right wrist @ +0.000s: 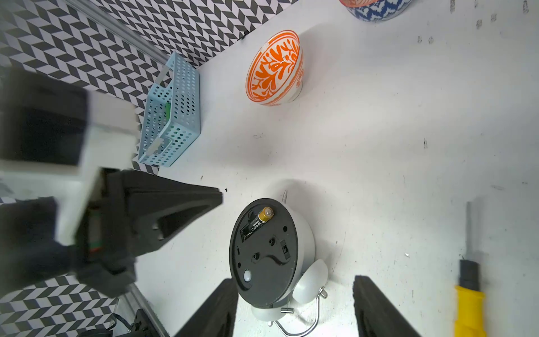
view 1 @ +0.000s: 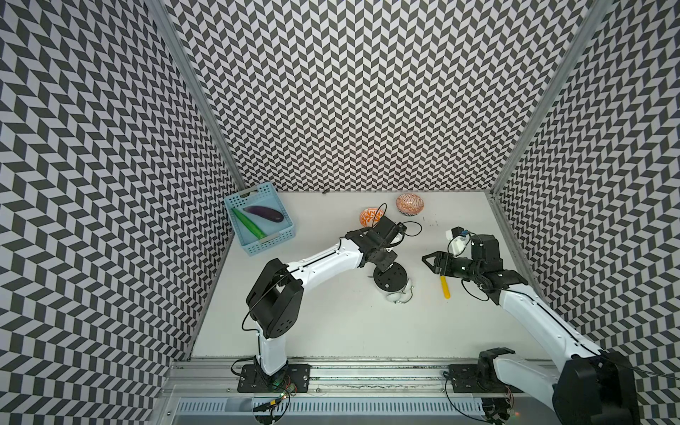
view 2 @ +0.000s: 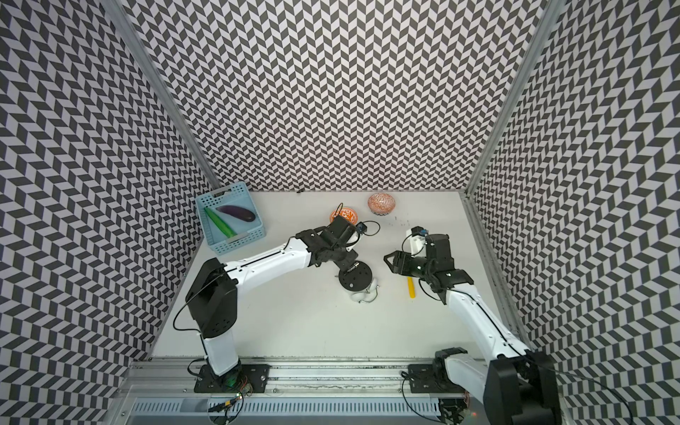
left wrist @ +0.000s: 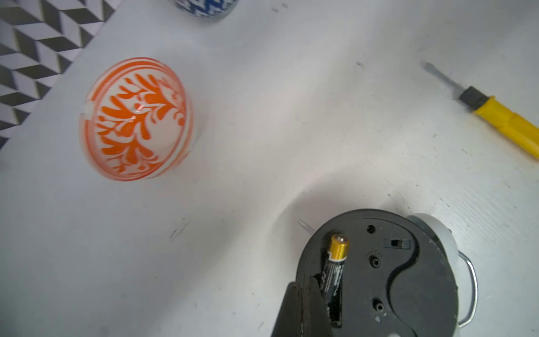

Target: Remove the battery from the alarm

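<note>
The alarm clock (left wrist: 418, 280) lies face down on the table, its round black back turned up. In its open slot rests the battery (left wrist: 334, 268), gold end showing; the lower end is partly hidden by my left gripper in the left wrist view. That gripper is shut with nothing between its fingers, and the battery lies outside them. From the right wrist view, the left fingertips (right wrist: 210, 196) hang up and to the left of the clock, apart from the battery. My right gripper stands open and empty to the clock's right.
A yellow screwdriver (view 1: 445, 287) lies right of the clock, near the right gripper. Behind are an orange-patterned bowl (right wrist: 275, 67) and another bowl (view 1: 409, 204). A blue basket (view 1: 272, 241) with vegetables stands back left. The front table is clear.
</note>
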